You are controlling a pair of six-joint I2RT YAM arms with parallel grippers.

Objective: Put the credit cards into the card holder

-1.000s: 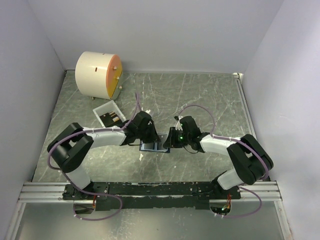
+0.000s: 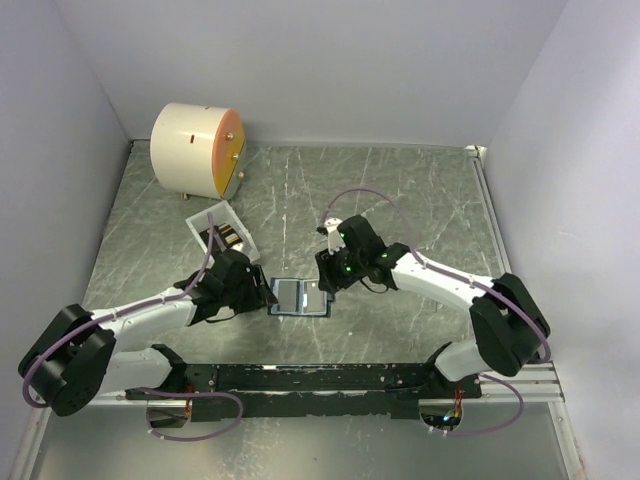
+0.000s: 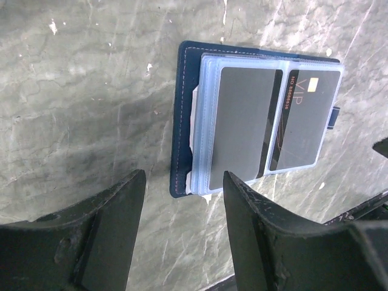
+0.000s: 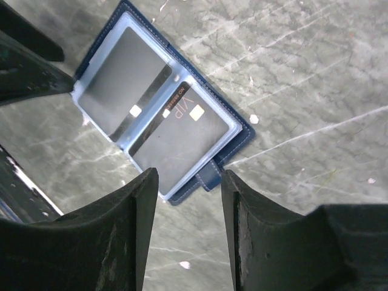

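The open card holder (image 2: 298, 297), navy with two clear pockets, lies on the marble table with a dark card in each pocket, one marked VIP (image 3: 303, 121). My left gripper is just left of it in the top view, fingers apart, nothing seen between them. My right gripper is above and right of the holder, open and empty, its fingertips over the holder's edge in the right wrist view.
A white tray (image 2: 243, 241) with dark cards sits at the back left, partly under the left arm. A cream cylinder (image 2: 180, 150) stands behind it. The back and right of the table are otherwise clear.
My left gripper has moved left, uncovering more of the card holder, which has shifted slightly left and down. My right gripper has drawn back a little.
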